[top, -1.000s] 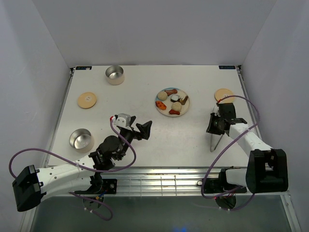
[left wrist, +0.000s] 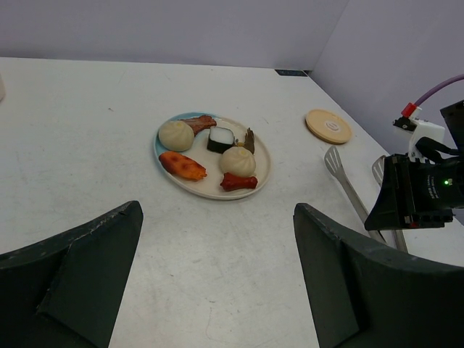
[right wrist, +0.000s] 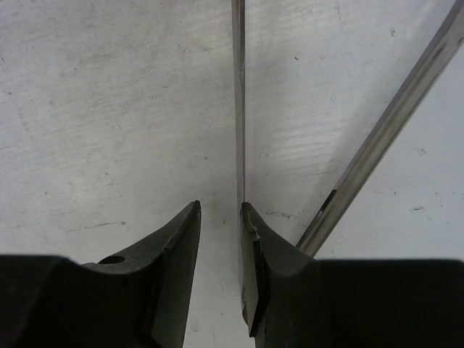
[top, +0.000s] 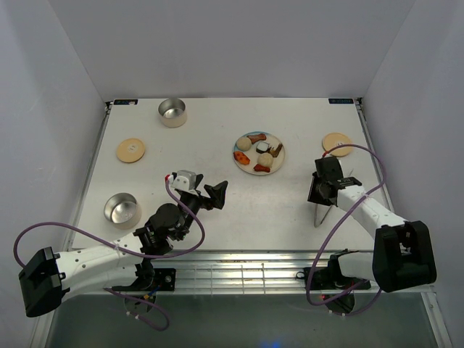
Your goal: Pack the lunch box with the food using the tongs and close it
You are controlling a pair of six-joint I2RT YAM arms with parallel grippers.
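A pair of silver tongs lies at the right of the table; the left arm and right arm of the tongs show in the left wrist view. My right gripper is low over the handle of the tongs' left arm, its fingers drawn fairly close together. The handle runs between them against the right finger, while a gap shows on the left; a firm hold cannot be made out. My left gripper stands open and empty over the table. Beyond it is a round plate (left wrist: 204, 190) of food with a blue rim edge.
Two silver pots (top: 172, 112) and a tan round disc (top: 130, 150) occupy the left side. Another tan disc (top: 336, 143) lies behind the tongs, close to the right wall. Bare table fills the stretch between plate and front edge.
My right gripper has shifted slightly left over the tongs, and its arm has turned a little. The left arm and the plate have stayed in place.
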